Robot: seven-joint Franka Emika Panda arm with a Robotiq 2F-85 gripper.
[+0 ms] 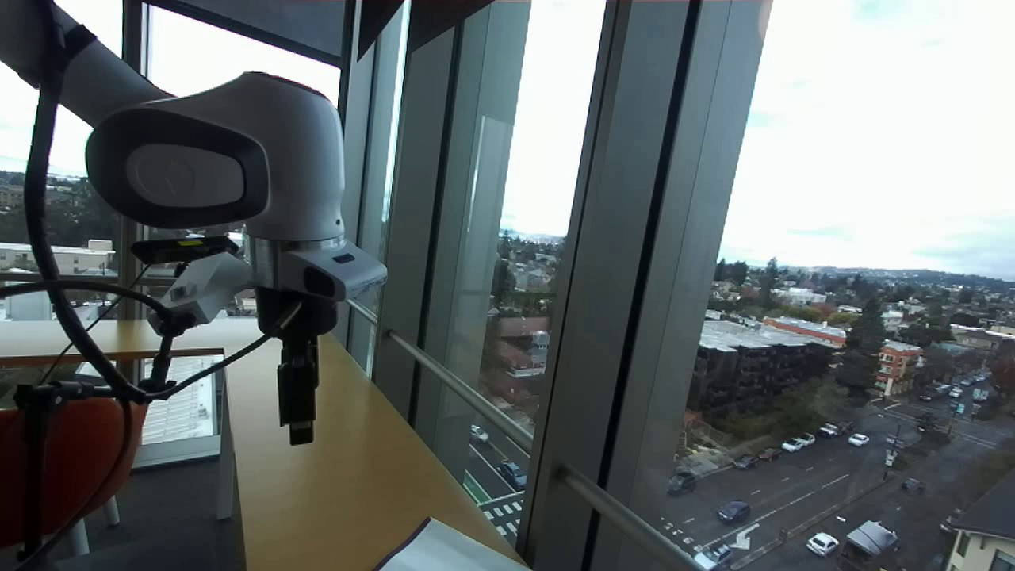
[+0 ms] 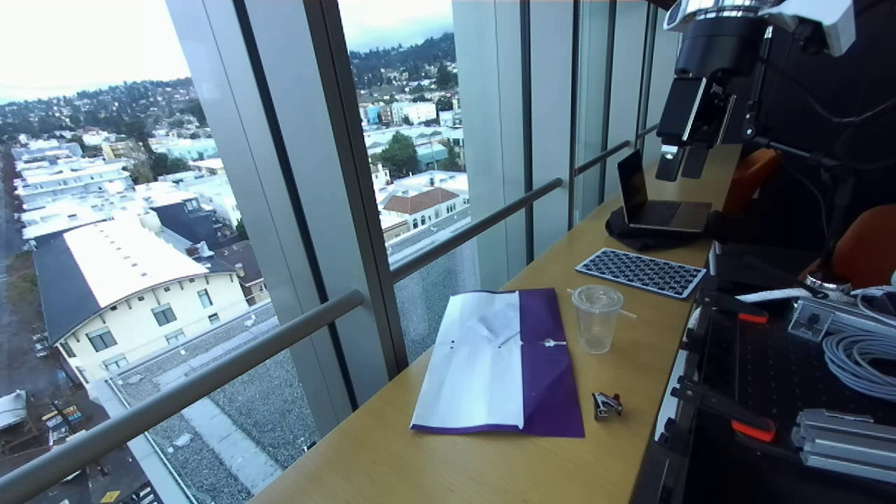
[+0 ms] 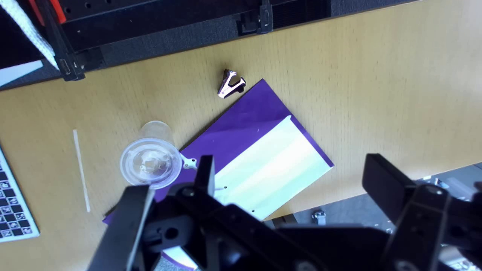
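Note:
High above the wooden table [image 2: 521, 466] hangs my gripper, its two fingers wide apart in the wrist view and nothing between them. Beneath it lies a purple folder [image 3: 253, 110] with a white paper sheet [image 3: 271, 167] on it; the fingers and mount hide part of both. A clear plastic cup [image 2: 596, 323] stands upright beside the folder. Near the table edge is a small metallic staple remover [image 3: 231, 84], close to a folder corner in the wrist view. A thin white straw [image 3: 81, 171] rests on the table past the cup.
A white-framed checkered calibration board [image 2: 642, 271] and an open laptop [image 2: 668, 214] sit farther along the table. Windows with a metal rail [image 2: 474, 231] border one side. A black bench with clamps [image 2: 752, 430] and coiled cable [image 2: 865, 361] borders the other. Bare table lies nearest exterior view 2.

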